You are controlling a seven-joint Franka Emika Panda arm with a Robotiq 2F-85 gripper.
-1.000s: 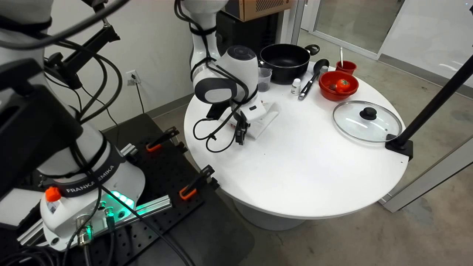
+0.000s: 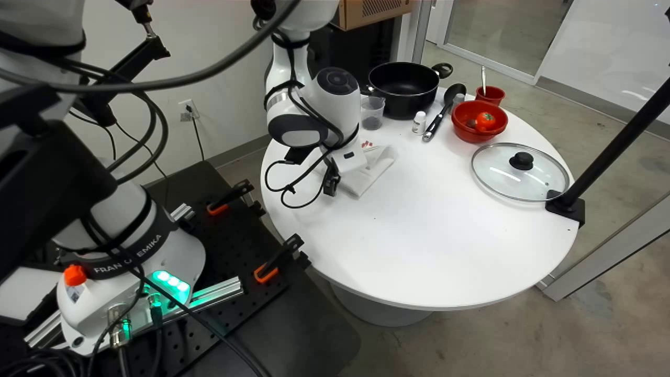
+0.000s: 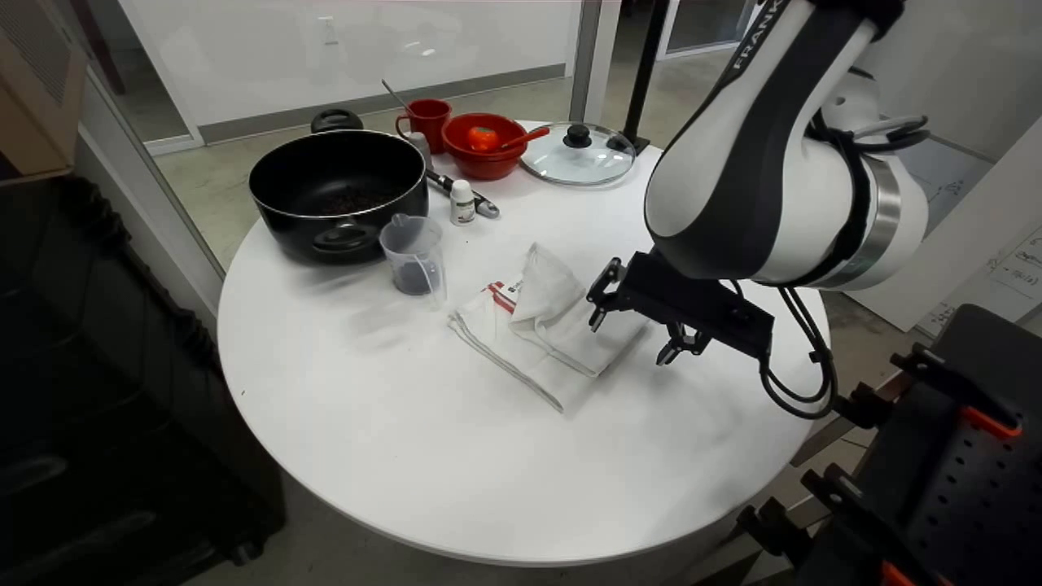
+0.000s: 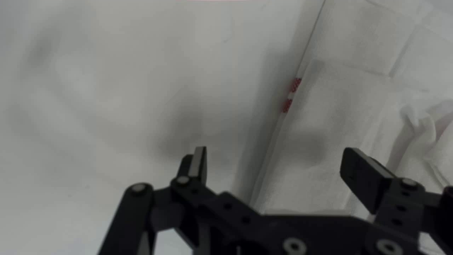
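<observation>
A white cloth (image 3: 547, 332) with red marks lies partly folded on the round white table (image 3: 391, 430), one flap standing up in a loose peak. My gripper (image 3: 640, 342) hangs low over the cloth's edge on the robot's side, its fingers wide apart. In the wrist view the cloth (image 4: 322, 140) fills the right half, and a straight edge of it runs between the fingers of my gripper. The left finger is over bare table, the right one over cloth; neither holds anything. In exterior view 1 the arm hides part of the cloth (image 2: 373, 169).
Beyond the cloth stand a clear measuring cup (image 3: 413, 255), a black pot (image 3: 337, 190) and a small white bottle (image 3: 461, 202). Red bowls (image 3: 483, 161), a red mug (image 3: 426, 122) and a glass lid (image 3: 579, 156) sit farther back. The table's near part is free.
The arm and gripper have shifted a little left and away in exterior view 1, showing more of the cloth. Its red marks now appear past the arm.
</observation>
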